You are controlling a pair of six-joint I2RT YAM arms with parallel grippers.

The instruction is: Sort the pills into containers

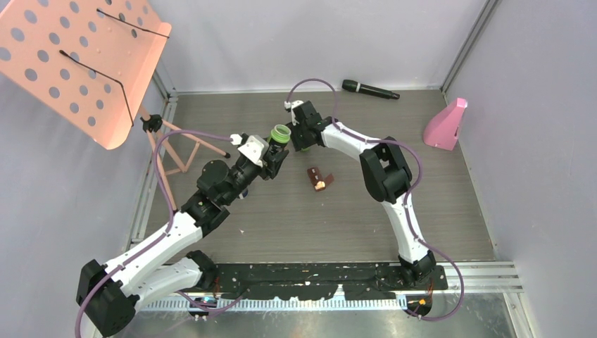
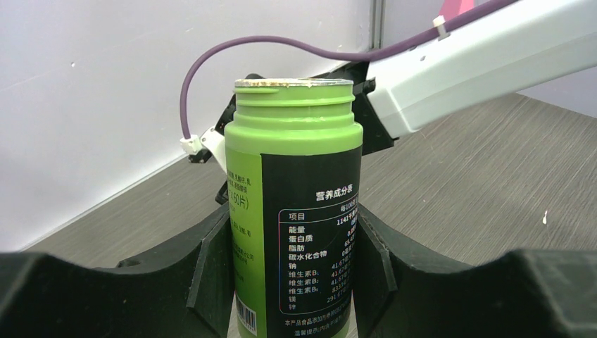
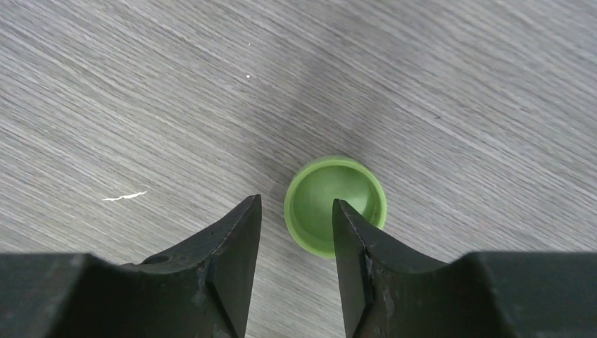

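Note:
A green bottle with a black label (image 2: 310, 232), its mouth uncapped, stands upright between the fingers of my left gripper, which is shut on it. From above, the bottle's green neck (image 1: 281, 132) shows left of the table's middle. My right gripper is open, its fingers part way apart with one side of the green cap's rim between them. At its fingertips, the green cap (image 3: 290, 203) lies on the table, hollow side up. In the top view the right gripper hides most of that cap. A small brown pill box (image 1: 315, 174), with something pale at its lower end, lies nearer the front.
A black microphone (image 1: 369, 89) lies along the back edge. At the right stands a pink object (image 1: 445, 125), and at the left a perforated orange panel (image 1: 84, 63) over an orange stand (image 1: 184, 165). The front of the table is clear.

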